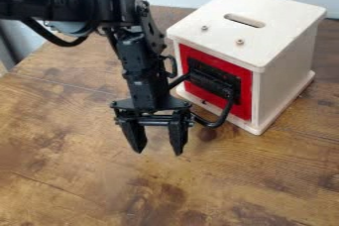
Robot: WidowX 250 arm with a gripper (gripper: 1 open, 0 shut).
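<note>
My black gripper (157, 139) hangs pointing down in the centre-left of the camera view, above the wooden table, its two fingers apart with nothing between them. Just behind and to the right of it stands a pale wooden box (283, 56) with a slot in its top and a red front panel (236, 112). A black fitting on that panel has a black loop handle sticking out, partly hidden behind my gripper.
The brown wooden table (93, 185) is clear in front and to the left. A pale wall and floor show beyond the table's far left edge.
</note>
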